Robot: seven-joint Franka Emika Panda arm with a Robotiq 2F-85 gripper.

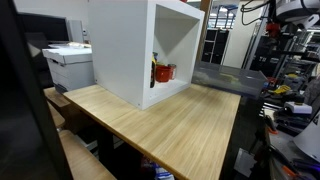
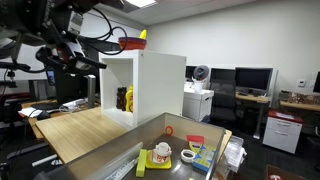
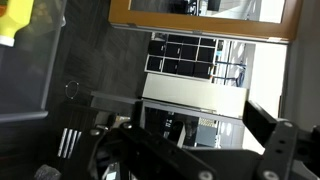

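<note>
My gripper stands open in the wrist view, its dark fingers well apart and nothing held between them. In exterior view 2 the arm [image 2: 55,45] reaches in at the upper left, above the wooden table [image 2: 85,130] and clear of it. A white open shelf unit [image 1: 124,50] stands on the table. Inside it, a red container [image 1: 163,73] and a dark bottle [image 1: 153,70] are visible. On top of the shelf lies a red bowl [image 2: 130,44] with a yellow item [image 2: 143,34] beside it.
A grey bin [image 2: 98,158] beside the table holds a small white container with a red label [image 2: 160,154], a yellow item and several other things. The front of the tabletop [image 1: 165,130] is bare. Beyond the table's edge, the floor [image 3: 100,60] shows below my gripper.
</note>
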